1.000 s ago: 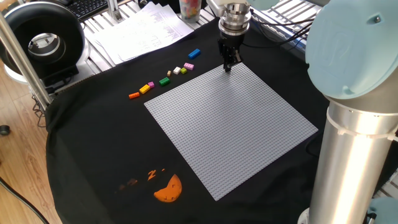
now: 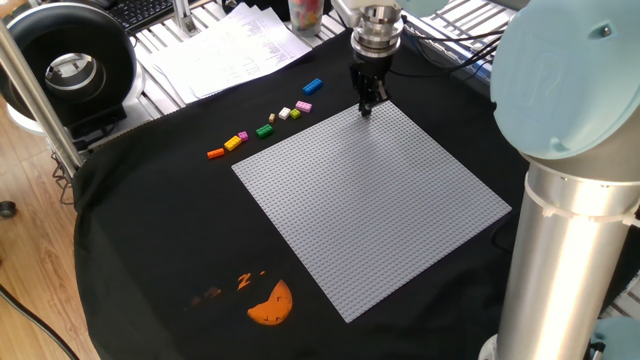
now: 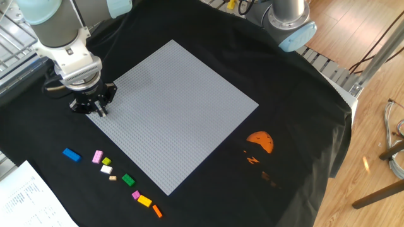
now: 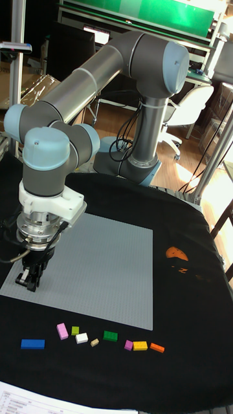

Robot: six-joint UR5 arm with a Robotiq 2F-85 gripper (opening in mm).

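A grey studded baseplate lies flat on the black cloth, with no bricks visible on it. Over its corner nearest the blue brick hangs my gripper, fingers pointing down. The spacing of its fingers is too small and dark to judge, and no brick shows at them. Beside the plate runs a loose row of bricks: blue, pink, lime, white, tan, green, a purple-pink one, yellow and orange.
Printed papers lie past the brick row at the table's edge. An orange printed figure marks the cloth on another side of the plate. The arm's column stands behind the plate. Most of the plate and the surrounding cloth are clear.
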